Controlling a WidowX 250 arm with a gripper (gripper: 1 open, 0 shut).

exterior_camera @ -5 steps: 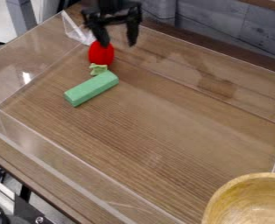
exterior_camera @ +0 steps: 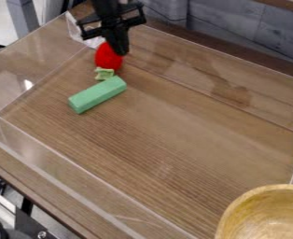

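Note:
My black gripper [exterior_camera: 112, 21] hangs at the upper middle of the camera view, just above a red object [exterior_camera: 109, 57] with a green leafy top, likely a strawberry. Whether its small fingers are open or shut is hard to see. A green block [exterior_camera: 97, 94] lies below the red object.
A wooden table [exterior_camera: 161, 149] fills the view, mostly clear at the centre and right. A yellow bowl [exterior_camera: 264, 213] sits at the bottom right. A clear plastic item is behind the gripper at the top left.
The gripper moved over the red object and is now lower, covering more of it. The red object and green block look unmoved.

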